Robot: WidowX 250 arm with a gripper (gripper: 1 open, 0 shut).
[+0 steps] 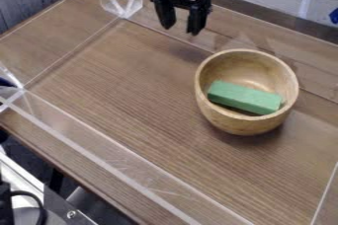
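My gripper (183,17) is at the top centre, above the back of the wooden table, its dark fingers pointing down and apart, with nothing visible between them. A tan wooden bowl (211,71) sits on the right, holding a green block (244,96) that lies tilted along its bottom.
The table (119,140) is bare across the middle, left and front. Clear plastic brackets and strips run along the left side. A dark cable (38,204) lies at the bottom left corner, and a dark object shows at the left edge.
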